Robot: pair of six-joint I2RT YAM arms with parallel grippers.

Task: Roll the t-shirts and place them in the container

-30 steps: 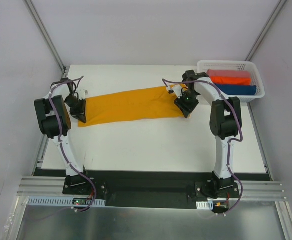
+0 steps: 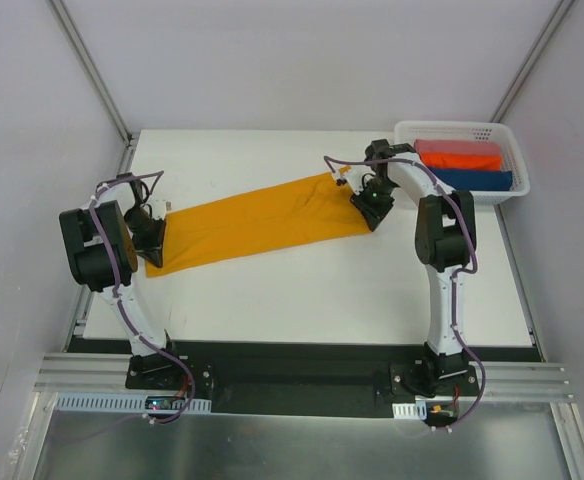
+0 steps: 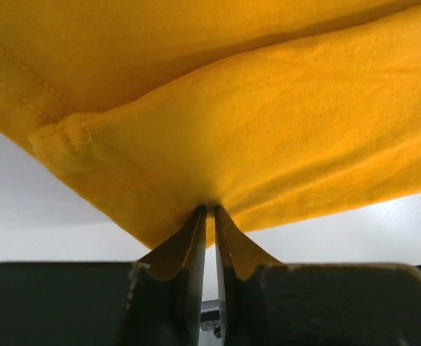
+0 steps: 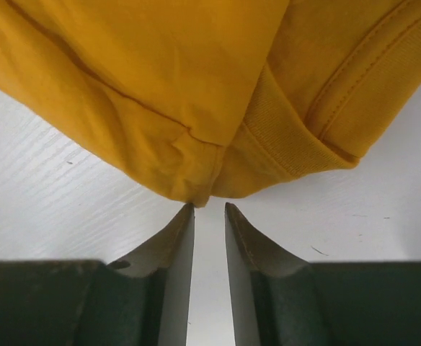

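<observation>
An orange T-shirt (image 2: 252,220) lies folded into a long, slanting strip on the white table. My left gripper (image 2: 154,240) is at the strip's left end; in the left wrist view its fingertips (image 3: 209,213) press into the cloth near a hemmed corner, close together with a narrow gap. My right gripper (image 2: 367,205) is at the strip's right end; in the right wrist view its fingertips (image 4: 210,209) stand a little apart at the cloth's edge, where folded layers and a hem show.
A white basket (image 2: 512,140) at the back right holds pink, red and navy rolled shirts (image 2: 469,180). The table in front of the strip and behind it is clear.
My left gripper has moved down toward the front and slightly left, and the strip's left end has shifted with it, so the strip slants more. The right gripper has moved only slightly.
</observation>
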